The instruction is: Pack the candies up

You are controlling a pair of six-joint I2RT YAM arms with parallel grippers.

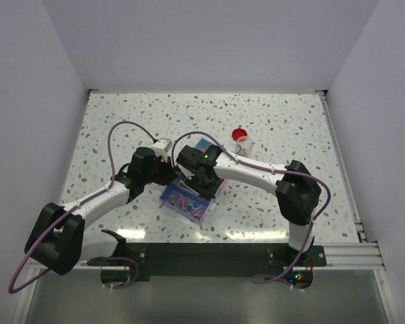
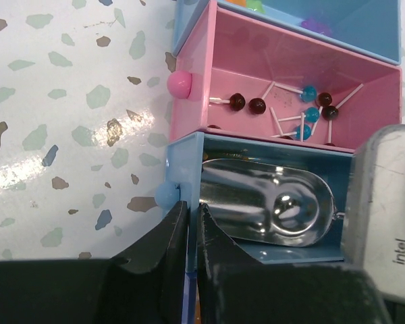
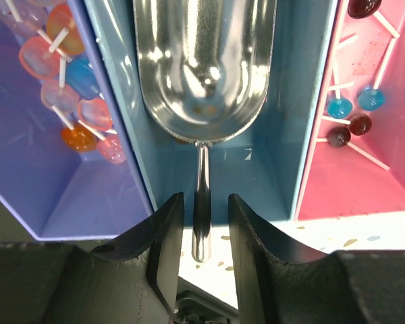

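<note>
A metal scoop (image 3: 202,74) lies in the blue drawer (image 2: 283,258), its bowl flat inside and its thin handle (image 3: 202,202) reaching over the drawer's end. My right gripper is open, one finger on each side of the handle and clear of it. My left gripper is shut on the front wall of that blue drawer, beside its round knob (image 2: 167,194). Dark and blue lollipops (image 2: 256,106) lie in the pink drawer (image 2: 277,47). Pink, orange and blue lollipops (image 3: 61,88) fill part of the purple-blue drawer (image 3: 27,169).
A clear jar (image 1: 244,146) lies behind the drawers, with a red lid (image 1: 239,133) beside it. Another light-blue drawer (image 2: 364,27) borders the pink one. Speckled table is free to the far left and right.
</note>
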